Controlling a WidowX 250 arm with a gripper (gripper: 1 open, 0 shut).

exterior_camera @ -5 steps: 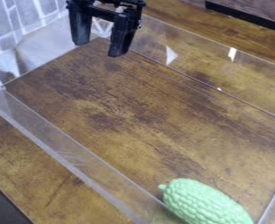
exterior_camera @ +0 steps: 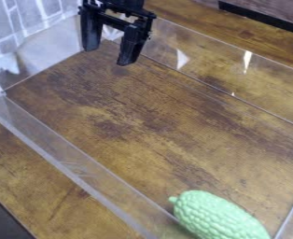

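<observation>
My black gripper [exterior_camera: 109,45] hangs over the back left of a clear-walled tray, its two fingers spread apart with nothing between them. A pale green bumpy bitter melon [exterior_camera: 219,217] lies at the front right of the tray, cut off by the frame's lower edge, well away from the gripper.
The clear tray walls [exterior_camera: 68,166] enclose a wide bare stretch of wooden surface [exterior_camera: 136,121]. A translucent white sheet [exterior_camera: 19,37] is at the back left, and a dark strip [exterior_camera: 268,11] lies along the back right.
Over the last second my gripper has shifted slightly, a little to the right and downward in the picture. The melon has not moved.
</observation>
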